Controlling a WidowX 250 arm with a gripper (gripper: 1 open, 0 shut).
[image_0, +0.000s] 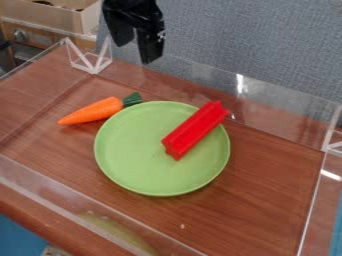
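Observation:
A green plate (140, 160) lies on the wooden table, with a red oblong block (195, 129) resting on its right half. An orange carrot with a green top (94, 111) lies on the table just left of the plate's upper rim. My black gripper (134, 42) hangs high at the top of the camera view, above and behind the plate, apart from all three objects. Whether its fingers are open or shut is hard to make out.
Clear low walls (259, 110) edge the table, with white corner brackets at the back. A cardboard box (47, 14) stands beyond the back left. The table is bare to the right of and in front of the plate.

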